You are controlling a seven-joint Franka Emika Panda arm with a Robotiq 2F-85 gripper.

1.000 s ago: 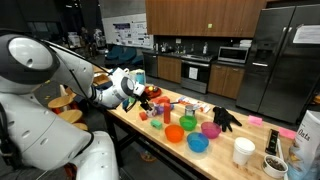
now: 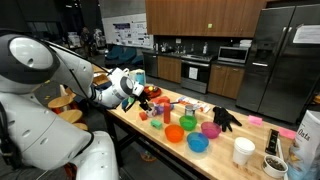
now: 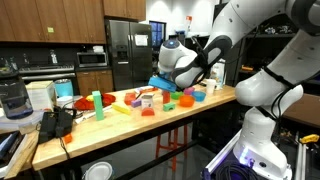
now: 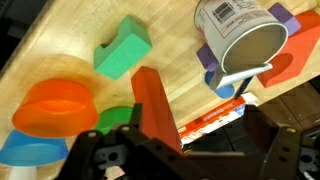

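Observation:
My gripper stands open in the wrist view, a dark finger on either side of the lower part of the frame. A tall red block [image 4: 153,105] stands beside the left finger, its lower end partly hidden by it. To its upper left lies a green block [image 4: 123,47]. At the upper right is an open can [image 4: 232,32] with printing and a barcode, clear of the fingers. Exterior view 1 has the gripper [image 2: 148,98] above the near left of the table, and the red block [image 2: 166,116] upright on it.
Around the can are purple [image 4: 287,18], blue [image 4: 222,88] and red [image 4: 300,48] pieces. An orange bowl [image 2: 174,133], a blue bowl [image 2: 198,145] and a pink bowl [image 2: 210,130] stand right of the blocks. A white container [image 2: 243,151] is farther right.

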